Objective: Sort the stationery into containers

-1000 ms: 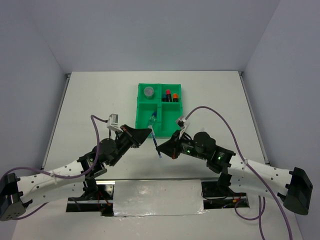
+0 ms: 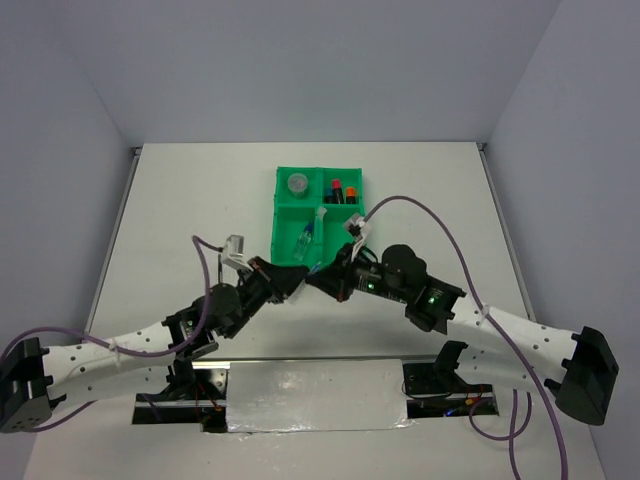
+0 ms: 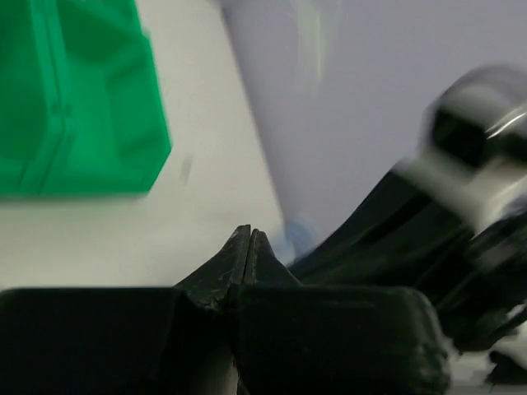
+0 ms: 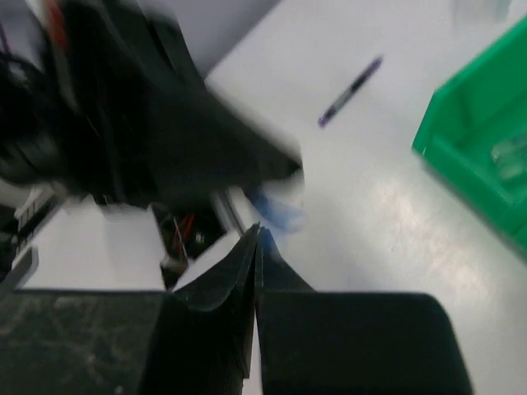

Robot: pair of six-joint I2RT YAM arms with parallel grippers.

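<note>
My left gripper [image 2: 302, 273] and right gripper [image 2: 312, 275] meet nearly tip to tip, just in front of the green divided box [image 2: 276, 215]. A slim pen [image 2: 319, 235], pale with a blue end, extends from between them over the box's divider. Blurred blue by the fingertips marks that pen [image 4: 280, 214] in the right wrist view. Both grippers are shut, and the pen sits at their tips; exactly where each one clasps it is blurred. On the table left of the box lies a dark purple pen [image 4: 350, 90].
A round clear item [image 2: 298, 184] occupies the box's back left compartment, and small red- and orange-topped items [image 2: 350, 193] fill the back right. A clear bottle-like item [image 2: 303, 241] rests front left. Table on both sides is mostly bare. The arms are very close together.
Both grippers have drawn together. The pen, earlier slanting down between them, now points away toward the back, over the box.
</note>
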